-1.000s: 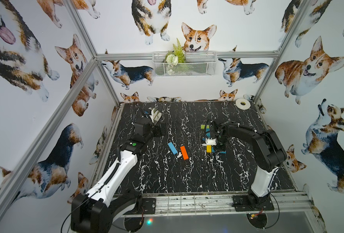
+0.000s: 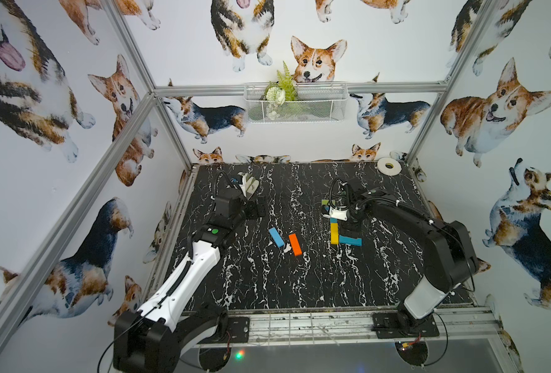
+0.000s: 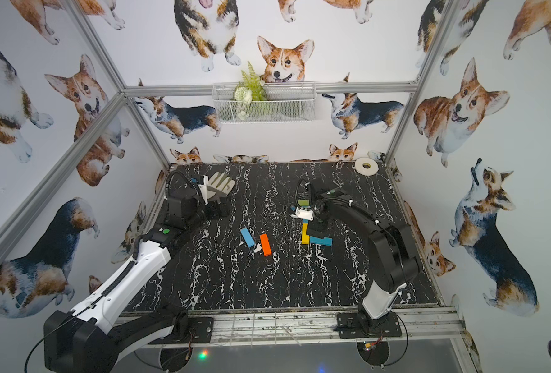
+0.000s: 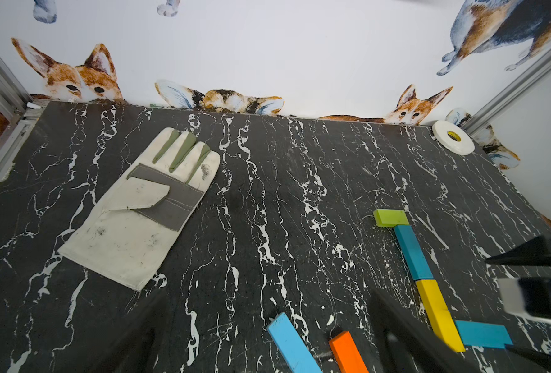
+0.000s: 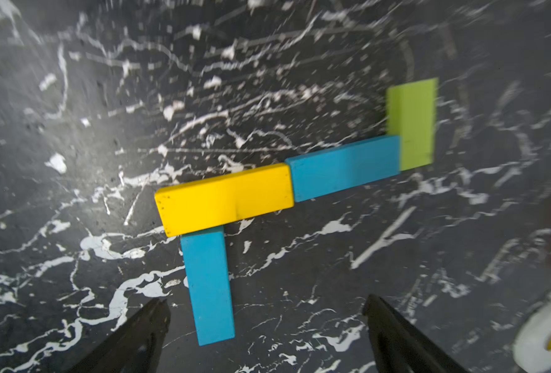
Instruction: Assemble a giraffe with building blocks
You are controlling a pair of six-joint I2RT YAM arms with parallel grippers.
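A green block (image 5: 415,124), a blue block (image 5: 343,168) and a yellow block (image 5: 225,199) lie end to end on the table, the green one crosswise. Against the yellow block's side, near its free end, another blue block (image 5: 207,286) sits at a right angle. My right gripper hangs open above this group with nothing between its fingers. To the left, a light blue block (image 3: 247,237) and an orange block (image 3: 265,244) lie loose and apart. My left gripper is open and empty, above the table left of the loose blocks.
A work glove (image 4: 145,205) lies at the back left. A white tape roll (image 4: 453,137) rests in the far right corner. The table's centre back and front are clear. A wire basket (image 2: 295,110) hangs on the back wall.
My right gripper has risen and moved back from the blocks, so the lower blue block shows more clearly. The left arm and the blocks appear unmoved.
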